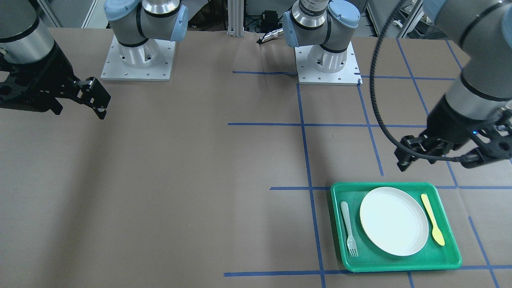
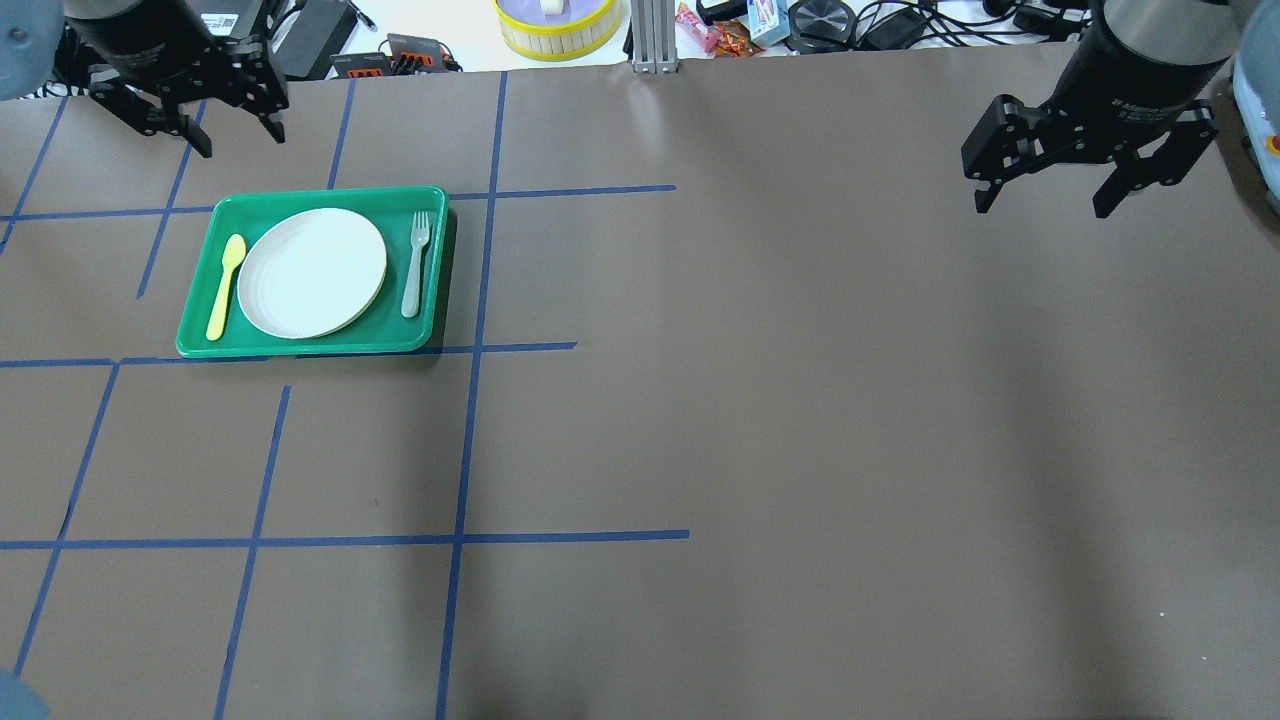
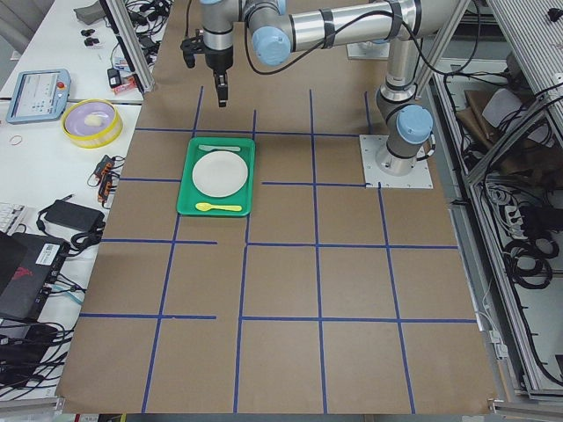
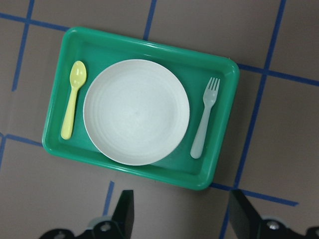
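A green tray (image 1: 444, 259) holds a white plate (image 1: 393, 221), with a yellow spoon (image 1: 431, 216) on one side and a pale fork (image 1: 349, 225) on the other, all apart from the plate. My gripper is raised above the table beside the tray; in the left wrist view its two fingers stand wide apart at the bottom edge, nothing between them, and the whole tray shows beyond them.
A second arm's black gripper (image 2: 1044, 168) hangs at the right of the top view. Both arms' bases stand at the table's edge. The middle and right of the table (image 2: 816, 420) are bare.
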